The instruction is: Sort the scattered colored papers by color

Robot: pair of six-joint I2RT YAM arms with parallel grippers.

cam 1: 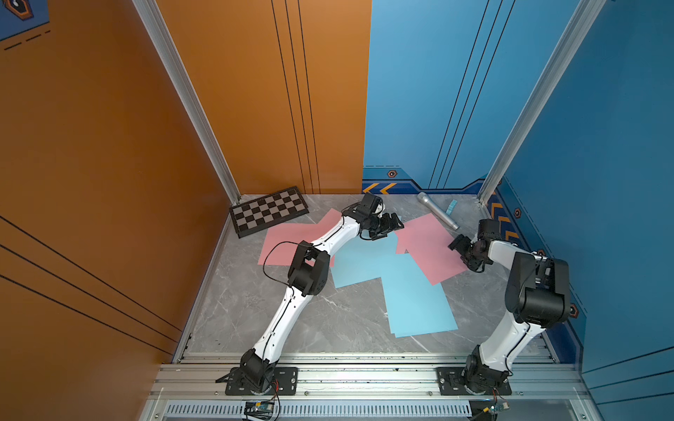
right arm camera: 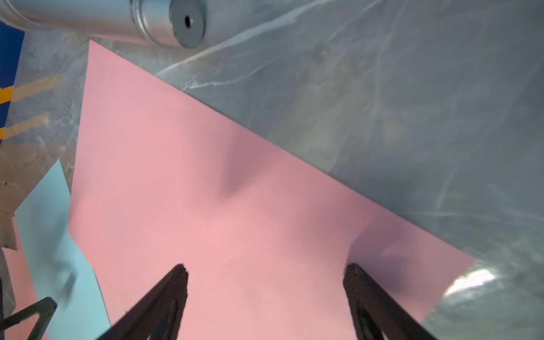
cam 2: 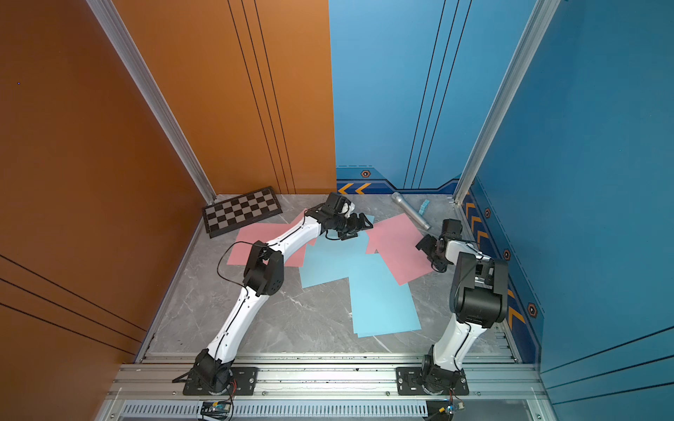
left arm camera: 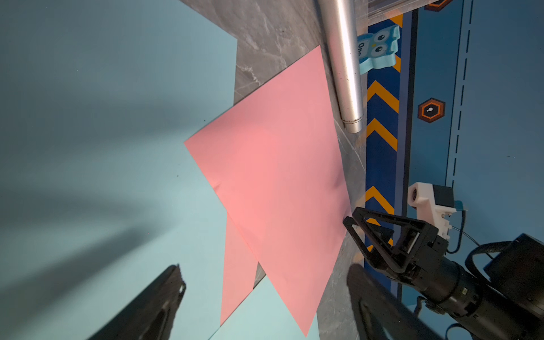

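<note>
Two blue sheets overlap on the table: one front sheet point(cam 1: 420, 298) and one behind it point(cam 1: 365, 259). The right pink sheet point(cam 1: 436, 249) covers part of the front blue one, with another pink corner point(left arm camera: 238, 266) showing under it. At the left lie more pink papers point(cam 1: 291, 235), partly lying over the blue and hidden by my left arm. My left gripper is open over the blue paper, beside the pink sheet's left edge. At the pink sheet's right edge, low over it, my right gripper stands open, nothing seen between its fingers.
A checkered board point(cam 1: 269, 212) lies at the back left. A silver tube point(cam 1: 437, 211) touches or nearly touches the right pink sheet's back edge, with a small blue owl item point(left arm camera: 378, 48) beyond it. Bare table shows at the front left.
</note>
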